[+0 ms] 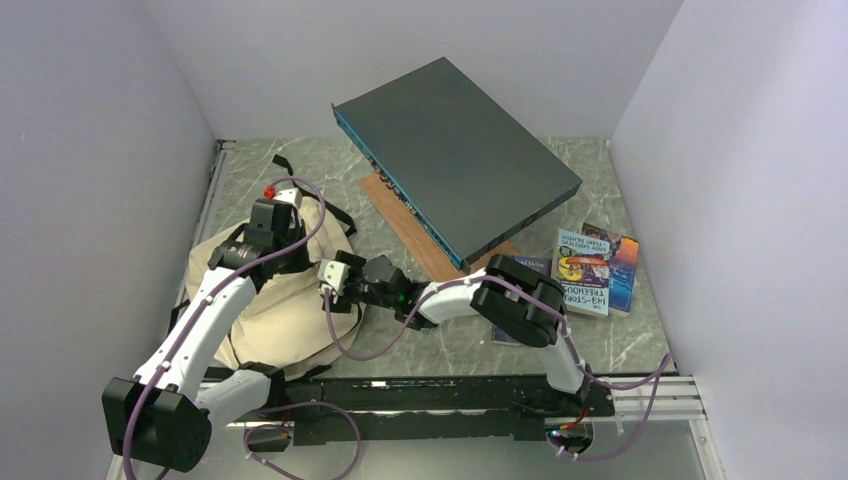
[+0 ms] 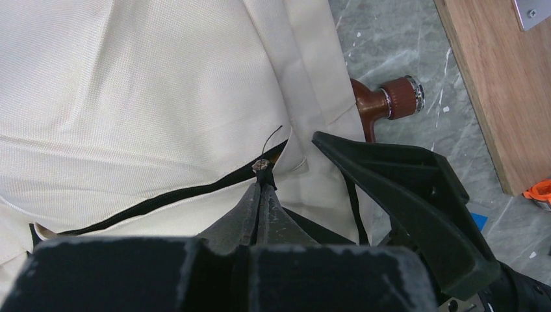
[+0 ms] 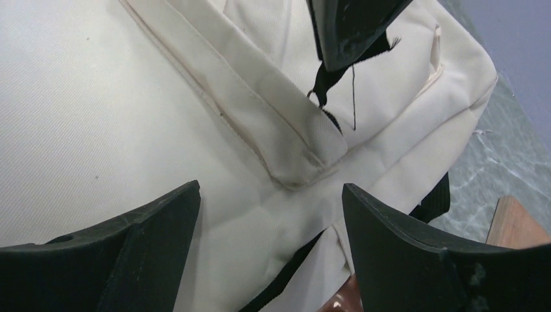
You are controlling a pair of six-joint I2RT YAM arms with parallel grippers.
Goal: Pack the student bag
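Observation:
The cream bag [image 1: 285, 325] lies flat at the left of the table. Across it runs a partly open pocket slit with a black zip [image 2: 156, 203]. My left gripper is shut at the slit's end, its fingertips closed on the black zip pull [image 2: 265, 175]. My right gripper hovers over the cream cloth beside it, fingers apart and nothing between them. One dark right finger [image 2: 396, 188] shows in the left wrist view. Several books lie at the right, among them one with a yellow and blue cover [image 1: 582, 272] and an orange-blue one [image 1: 621, 270].
A large dark panel [image 1: 455, 160] hangs over the table's middle, above a wooden board [image 1: 405, 225]. A brown bottle-like item with a ribbed cap [image 2: 397, 97] pokes out from the bag's edge. An orange object [image 2: 540, 191] lies by the board. Both arms are close together.

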